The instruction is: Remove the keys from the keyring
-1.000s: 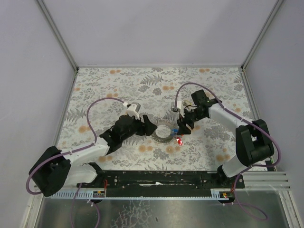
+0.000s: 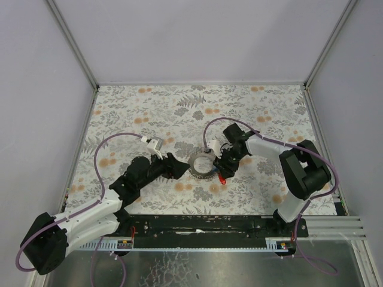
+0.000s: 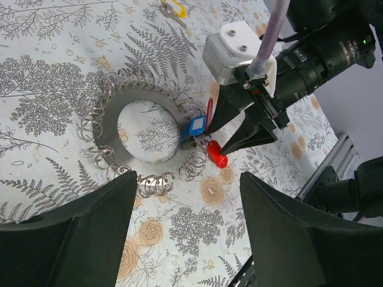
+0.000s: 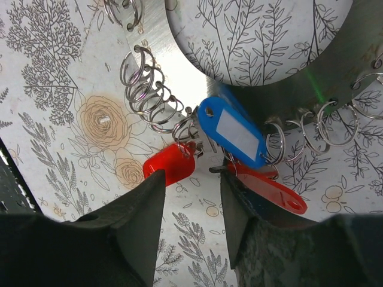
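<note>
A flat metal keyring (image 3: 111, 122), edged with small wire loops, lies on the patterned table. On its right side hang a blue key tag (image 4: 236, 131), a red key tag (image 4: 170, 164) and another red tag (image 4: 272, 191), partly covered by a finger. My right gripper is over these tags, its fingers part open and nothing clearly held between them. To the left of the ring, my left gripper (image 2: 187, 167) stands open and empty. In the left wrist view, a yellow-headed key (image 3: 178, 8) and a silver key (image 3: 172, 17) lie apart beyond the ring.
Patterned table (image 2: 143, 107) lies free in front of the ring. Black hardware (image 2: 203, 222) runs along the front edge. Both arms stand close together around the ring.
My right gripper has moved left and toward the front, over the tags. The left gripper has drawn slightly left and frontward. Ring and tags have shifted a little left.
</note>
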